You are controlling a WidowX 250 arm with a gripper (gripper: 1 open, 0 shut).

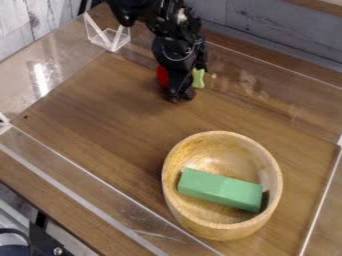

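My black gripper (178,85) is low over the back middle of the wooden table (94,125). A red object (162,75) shows at its left side, partly hidden behind it, and a light green piece (198,78) shows at its right. Whether the fingers hold either one is unclear from this view.
A wooden bowl (238,152) at the front right holds a green block (219,188). A white wire-like stand (107,33) is at the back left. The middle and left of the table are otherwise clear, with clear panels along the edges.
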